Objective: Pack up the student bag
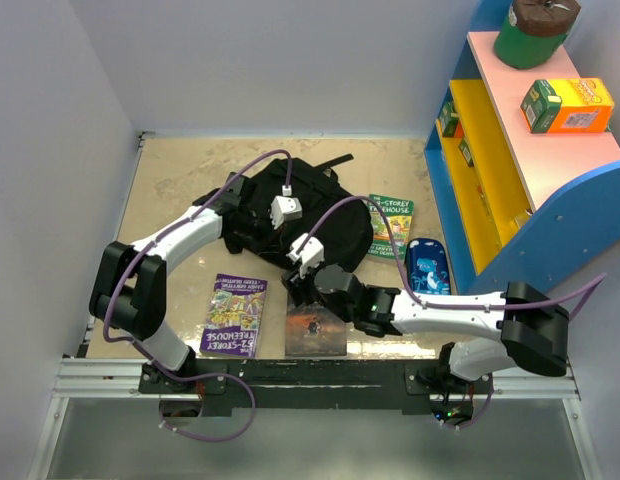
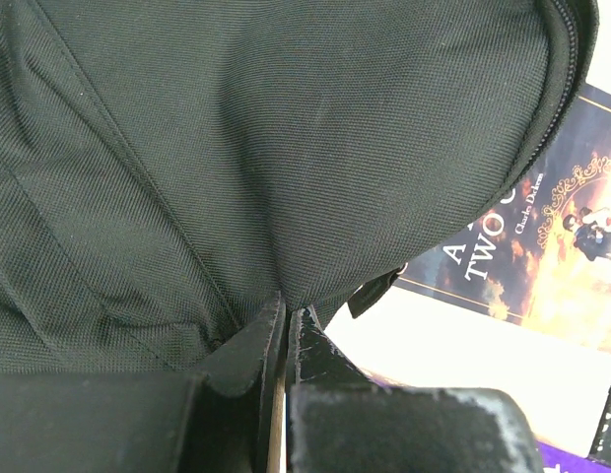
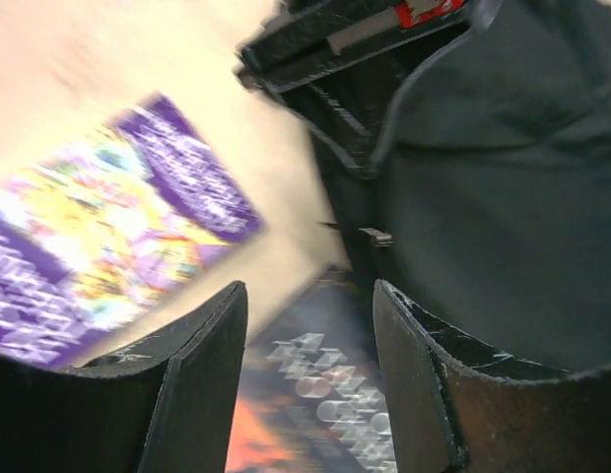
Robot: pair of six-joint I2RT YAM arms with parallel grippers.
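The black bag [image 1: 325, 220] lies crumpled at the back centre. My left gripper is shut at its fabric; whether cloth is between the fingertips is unclear. My right gripper stands open above A Tale of Two Cities [image 1: 315, 335] and the bag's front edge. The purple Treehouse book [image 1: 233, 315] lies front left, the green Treehouse book [image 1: 393, 222] right of the bag, and a blue pencil case [image 1: 427, 265] beside the shelf.
A blue shelf unit [image 1: 550, 240] with yellow and pink shelves fills the right, holding boxes [image 1: 568, 105] and a green container [image 1: 522, 42]. Bare table shows at back left.
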